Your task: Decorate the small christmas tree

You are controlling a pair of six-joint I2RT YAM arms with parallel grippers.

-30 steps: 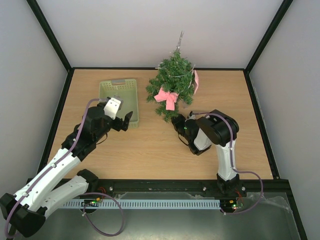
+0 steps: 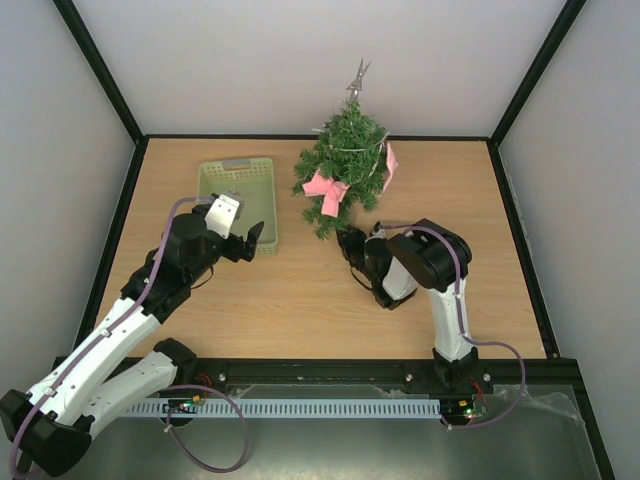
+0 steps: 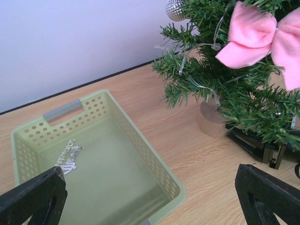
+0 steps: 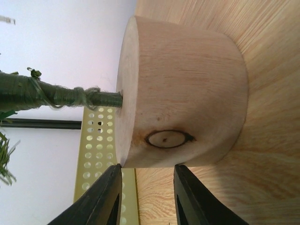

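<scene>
The small Christmas tree (image 2: 350,155), dressed with pink bows (image 3: 248,35), a light string and a silver ball (image 3: 176,9), stands on a round wooden base (image 4: 187,89). My right gripper is low at that base, its fingertips parted at the base's lower edge. My left gripper (image 2: 245,243) hangs open over the front right of the green basket (image 2: 262,190), nothing between its fingers. In the left wrist view white lettering ornaments (image 3: 68,154) lie in the basket.
The table (image 2: 300,310) is clear in front and at the right. Walls close it in at back and sides.
Since a second ago my right gripper has moved slightly left, and the tree's bows and foliage have shifted a little left with it. The left arm has stayed still.
</scene>
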